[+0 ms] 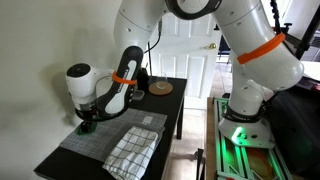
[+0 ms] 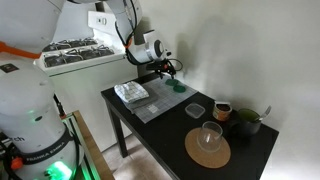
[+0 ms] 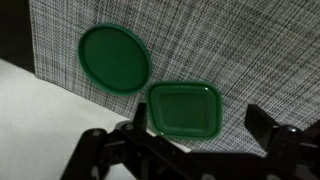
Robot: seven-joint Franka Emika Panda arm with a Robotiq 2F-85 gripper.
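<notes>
Two green lids lie on a grey woven mat (image 1: 95,143). In the wrist view, one is a round green lid (image 3: 114,58) at upper left. The other, a square green lid (image 3: 185,110) with rounded corners, sits between the fingers' lines, slightly nearer the left one. My gripper is open above it and holds nothing. In exterior view 1, the gripper (image 1: 86,114) hangs low over one green lid (image 1: 88,127), with the other hidden behind the arm. Exterior view 2 shows a green lid (image 2: 179,88) just in front of the gripper.
A white cloth (image 1: 133,152) lies at the mat's side. Farther along the black table are a clear container (image 2: 195,110), a clear bowl (image 2: 211,134) on a round wooden board (image 2: 206,153) and a dark pot (image 2: 245,123). A wall borders the mat.
</notes>
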